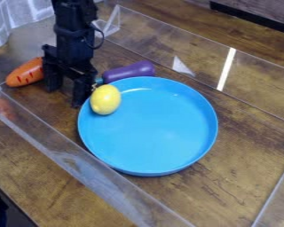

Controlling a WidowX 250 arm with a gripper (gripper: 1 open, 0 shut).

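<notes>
My black gripper (70,83) reaches down to the table at the upper left, open, between an orange carrot (26,74) on its left and a purple eggplant (130,73) on its right. A yellow lemon (106,99) lies on the left side of a round blue plate (162,133). The gripper's right side is close to the lemon and the eggplant; whether it touches either is unclear.
A wooden table (245,115) with clear plastic walls surrounds the objects. The right side of the table is bare, as is the lower left.
</notes>
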